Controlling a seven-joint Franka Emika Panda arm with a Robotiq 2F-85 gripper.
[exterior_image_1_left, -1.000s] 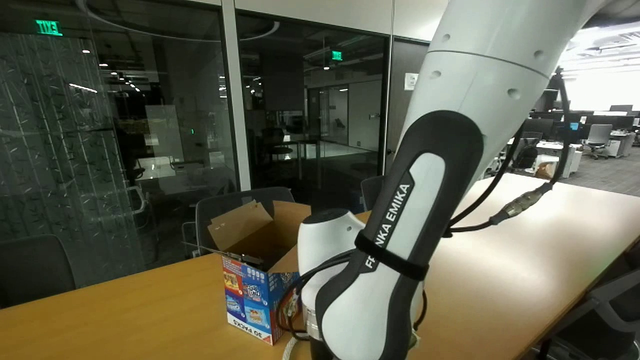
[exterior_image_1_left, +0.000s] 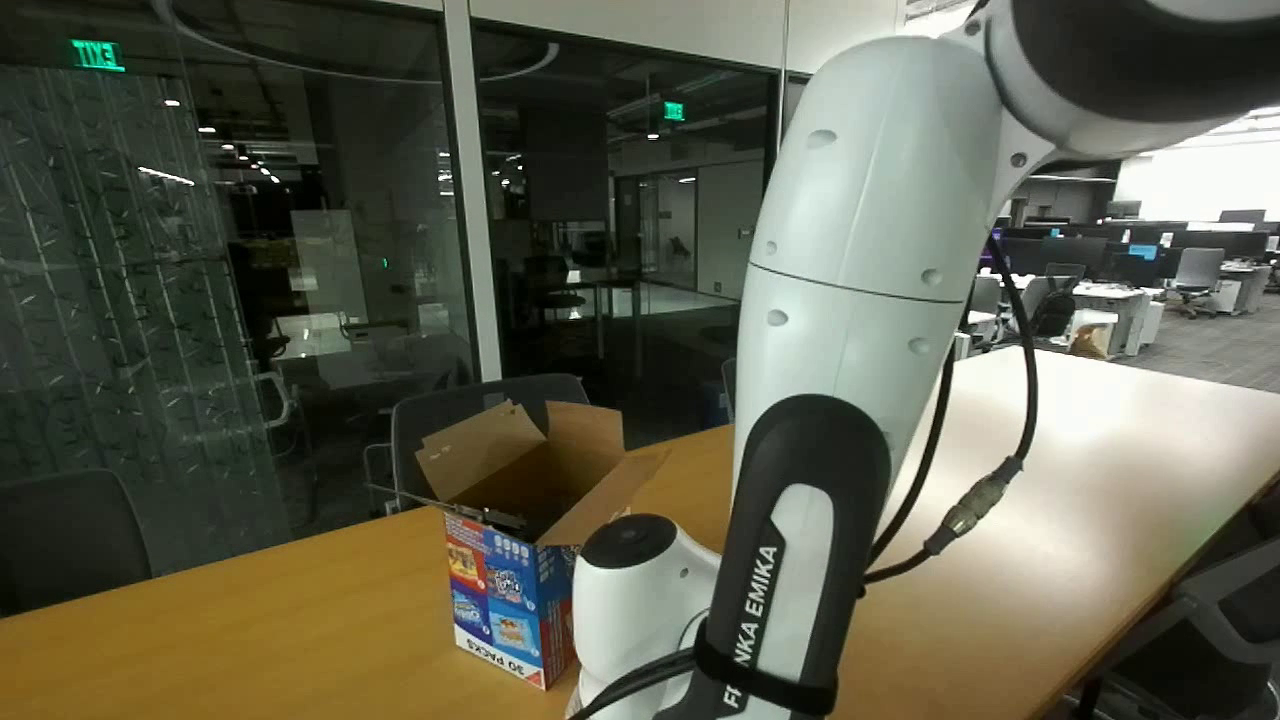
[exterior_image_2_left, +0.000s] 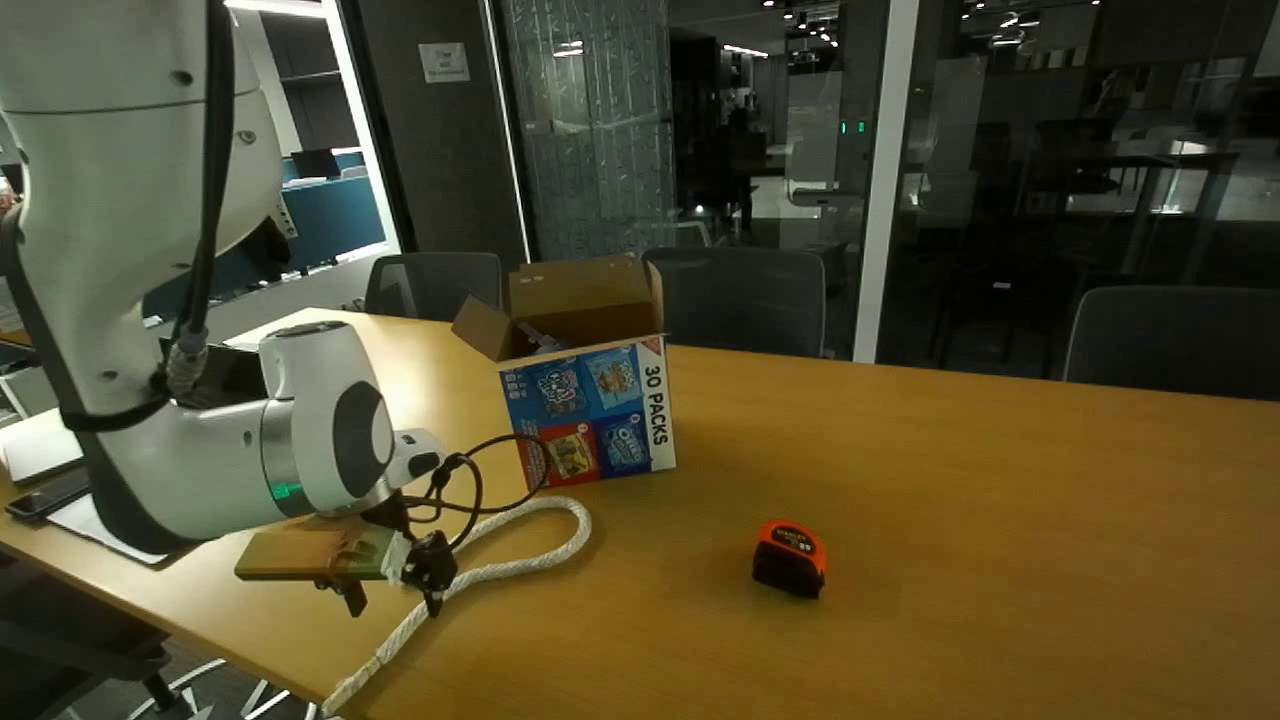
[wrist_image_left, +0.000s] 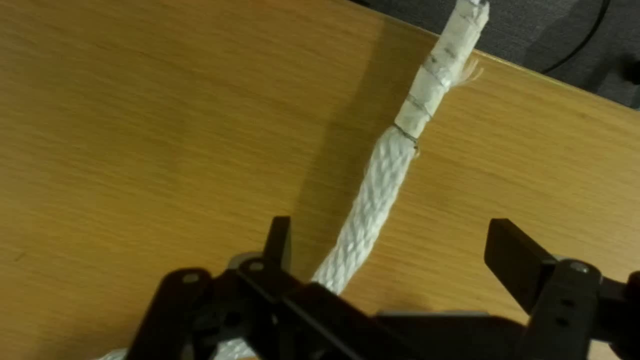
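A white braided rope (wrist_image_left: 370, 204) lies on the wooden table, its taped end reaching past the table edge in the wrist view. In exterior view 2 the same rope (exterior_image_2_left: 537, 562) curves from behind my gripper down to the front edge. My gripper is open above the rope, which passes between its fingers without being held. From exterior view 2 the gripper (exterior_image_2_left: 390, 600) hangs low over the table's near left part. Exterior view 1 shows the arm but not the gripper.
An open cardboard box (exterior_image_2_left: 588, 408) of snack packs stands behind the rope. An orange and black tape measure (exterior_image_2_left: 789, 559) sits to the right. Papers and a phone (exterior_image_2_left: 50, 492) lie at the left edge. The table's right side is otherwise clear.
In exterior view 1 the arm has lowered and shifted left. The arm's wrist part now covers more of the box's right side.
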